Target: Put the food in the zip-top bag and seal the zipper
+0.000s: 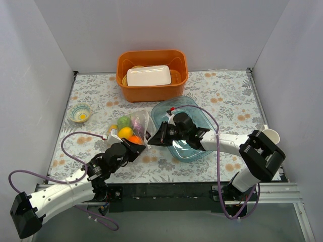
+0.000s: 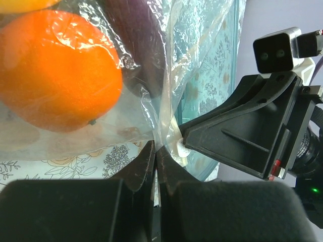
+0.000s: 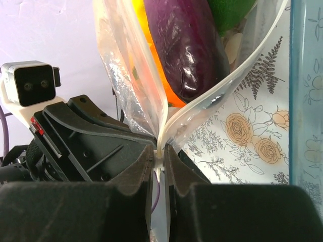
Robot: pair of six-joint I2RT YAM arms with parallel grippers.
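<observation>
The clear zip top bag [image 1: 142, 118] lies left of the table's middle with food inside: an orange [image 2: 60, 70], a purple eggplant [image 3: 184, 48], a yellow lemon [image 1: 125, 132] and a green item [image 1: 124, 121]. At the bag's near corner my right gripper is shut on the end of the zipper edge [image 3: 166, 113]. Past that corner the two bag lips spread apart into a V. My left gripper is shut close by, its tips at the bag's plastic edge; whether any film lies between them is hard to see.
A teal tray [image 1: 197, 154] lies right of the bag, beneath my right arm. Behind stands an orange bin [image 1: 151, 93] holding a white container [image 1: 149, 76]. A patterned bowl [image 1: 79, 113] sits at left, a white cup [image 1: 271, 134] at the right edge.
</observation>
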